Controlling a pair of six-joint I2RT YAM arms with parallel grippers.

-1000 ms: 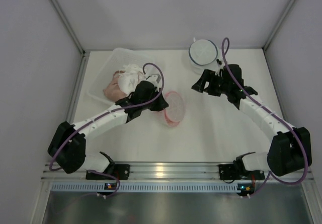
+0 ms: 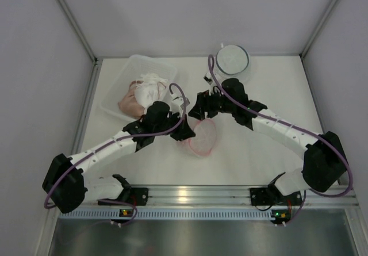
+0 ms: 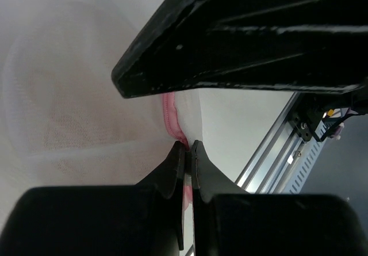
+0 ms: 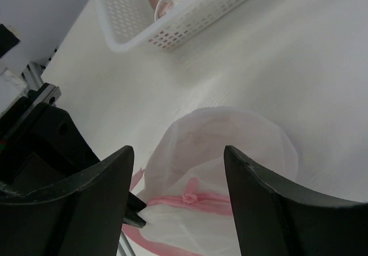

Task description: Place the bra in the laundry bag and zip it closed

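Observation:
The white mesh laundry bag [image 2: 204, 140], with its pink zip edge, lies at the middle of the table. My left gripper is shut on the bag's pink edging, as the left wrist view shows. Above the bag, my right gripper [image 2: 199, 113] has its fingers apart; in the right wrist view the pink zip strip [image 4: 213, 204] passes below and between them, not clasped. A tan garment and a white one [image 2: 150, 89] lie in the white basket [image 2: 109, 102].
A round white mesh container [image 2: 232, 60] with a dark rim stands at the back. Both arms meet closely over the bag. The table [image 2: 259, 158] is clear at the right and front.
My right gripper has travelled left and toward the front, from the right of the bag to over it. The left gripper has shifted slightly frontward with the bag's edge.

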